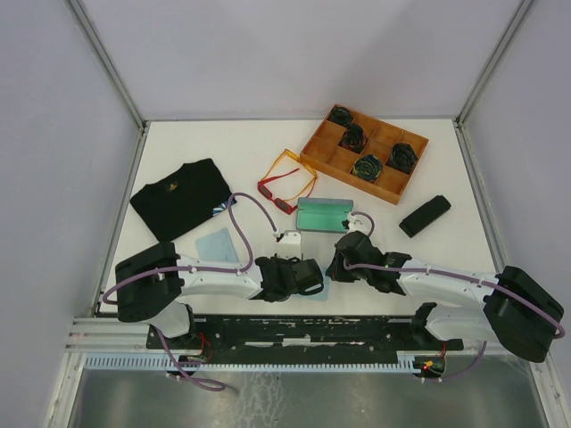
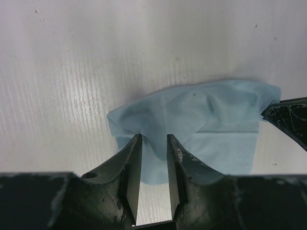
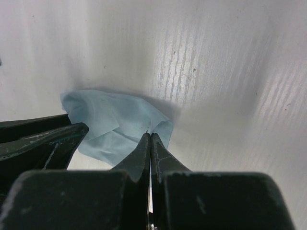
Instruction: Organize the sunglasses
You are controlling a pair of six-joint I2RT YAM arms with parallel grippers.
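Note:
A light blue cloth (image 2: pixel 163 112) lies folded over itself on the table, between my two grippers. My left gripper has its fingers a little apart, with part of the cloth visible in the gap. The right gripper is shut; its tips meet at a crease of the cloth (image 3: pixel 134 115), and whether cloth is pinched there cannot be told. Toward the back, red-framed and yellow-framed sunglasses (image 1: pixel 284 205) lie overlapping on the table. A green case (image 1: pixel 323 214) sits to their right.
At the back right is a wooden compartment tray (image 1: pixel 393 188) holding several dark rolled items. A black case (image 1: pixel 425 216) lies right of it. On the left are a black cloth (image 1: pixel 180 198) and another light blue cloth (image 1: pixel 216 246). Open table remains between them and the tray.

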